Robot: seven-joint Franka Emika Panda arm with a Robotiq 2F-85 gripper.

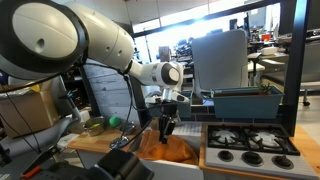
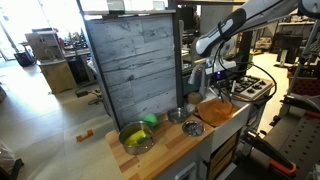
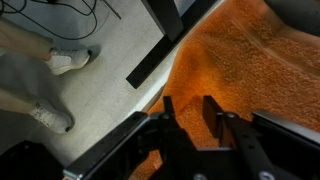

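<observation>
An orange towel (image 1: 168, 148) lies rumpled on the counter, left of the stove; it is also in exterior view 2 (image 2: 211, 113). My gripper (image 1: 164, 133) points down at it. In the wrist view the towel (image 3: 245, 60) fills the right side, with its edge running along the counter's edge. The two dark fingertips of my gripper stand apart there, close over the cloth near that edge. Orange cloth shows in the gap. Whether the fingertips touch the towel cannot be told.
A stove (image 1: 252, 150) stands right of the towel, a blue-green box (image 1: 248, 105) behind it. Left of the towel are a metal pot (image 2: 136, 137), a strainer (image 2: 194, 128) and a small bowl (image 2: 177, 115). Below the counter edge, a person's shoes (image 3: 68, 58) show on the floor.
</observation>
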